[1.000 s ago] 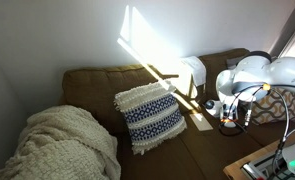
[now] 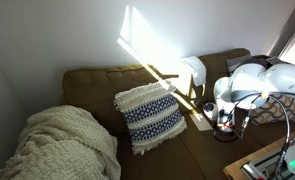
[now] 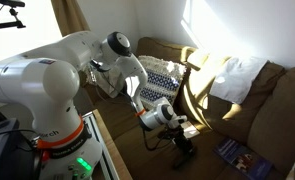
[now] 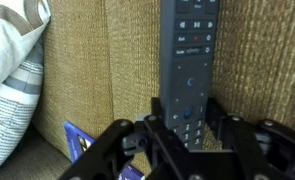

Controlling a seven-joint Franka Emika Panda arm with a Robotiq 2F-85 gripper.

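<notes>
A long dark-grey remote control [image 4: 192,55] with rows of buttons lies lengthwise over brown sofa fabric in the wrist view. My gripper is shut on its near end, a black finger on either side. Whether the remote touches the cushion or hangs just above it, I cannot tell. In exterior view 2 the gripper [image 3: 183,140] is low over the seat, and in exterior view 1 it [image 2: 225,128] is at the sofa's right part. The remote shows as a long, dark shape just below the gripper in exterior view 2.
A blue-and-white pillow [image 2: 151,117] leans on the sofa back, and a cream knitted blanket [image 2: 62,145] covers the left end. White cloth [image 3: 236,78] drapes over the backrest. A dark-blue flat book or magazine [image 3: 243,158] lies on the seat. Seat room between pillow and gripper is mostly clear.
Over the last second the arm has come down and shifted slightly, its upper links now lower in exterior view 1. Between about a second ago and now hardly anything but the arm's position differs. Pillow and blanket are unmoved.
</notes>
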